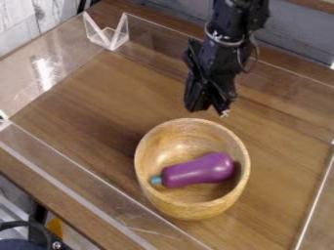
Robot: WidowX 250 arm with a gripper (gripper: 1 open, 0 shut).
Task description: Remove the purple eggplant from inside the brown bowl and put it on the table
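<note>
The brown bowl (147, 161) stands on the wooden table at the lower middle of the camera view. Inside it lies the purple eggplant (198, 171), on its side, its bluish stem end pointing left toward the wall. Above and behind the bowl hangs my black gripper (209, 108), pointing down. It is open with nothing held, clear of the eggplant and the bowl's far rim.
Bare table (85, 112) stretches left of the bowl, with more free room to its right. A clear plastic piece (108, 32) stands at the back left. Transparent walls edge the table.
</note>
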